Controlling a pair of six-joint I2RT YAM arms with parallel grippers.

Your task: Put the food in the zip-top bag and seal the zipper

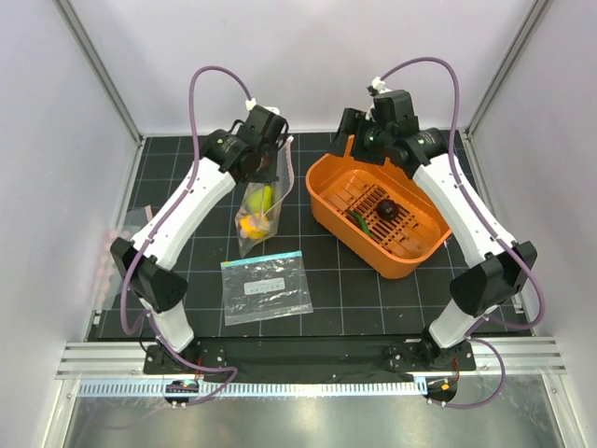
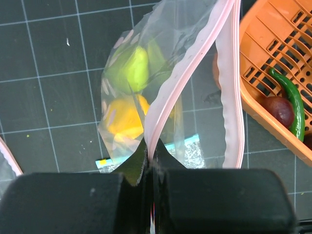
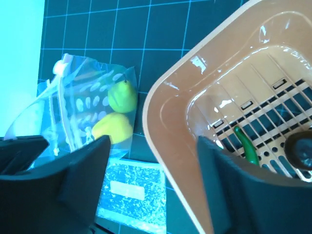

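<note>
My left gripper is shut on the rim of the clear zip bag [image 2: 168,92], with its pink-white zipper edges spread apart above the fingers. Inside the bag lie a green fruit [image 1: 260,200] and a yellow one [image 1: 253,227], the latter toward the bag's bottom. Between the bag and the basket's back end hangs my right gripper [image 1: 349,133]. Its fingers [image 3: 78,170] stand apart, blurred, with nothing visible between them. In the orange basket [image 1: 350,245] lie a green chili [image 1: 359,221] and a dark round item [image 1: 387,209].
A flat, empty zip bag [image 1: 267,287] with a blue zipper lies on the dark gridded mat in front of the hanging bag. Another clear bag [image 1: 119,257] lies at the far left. Open mat shows right of the flat bag.
</note>
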